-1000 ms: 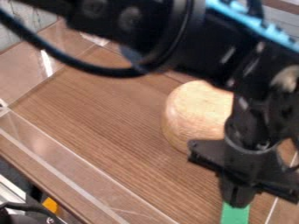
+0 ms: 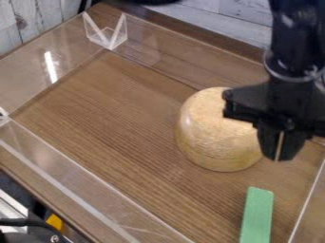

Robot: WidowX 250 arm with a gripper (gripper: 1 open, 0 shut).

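My black gripper (image 2: 279, 142) fills the upper right, shut, with nothing visible between its fingers. It hangs over the right side of a round, pale tan object (image 2: 210, 128) that rests on the wooden floor of the tray. A green flat bar (image 2: 256, 216) lies near the bottom right, below the gripper and clear of it.
Clear plastic walls (image 2: 57, 166) edge the wooden area (image 2: 108, 104), whose left and middle are bare. A white wall (image 2: 216, 19) stands behind. Cables and a small yellow piece lie outside at the bottom left.
My gripper has risen toward the top of the view, away from the green bar, uncovering more of it. The round object and bar look unmoved.
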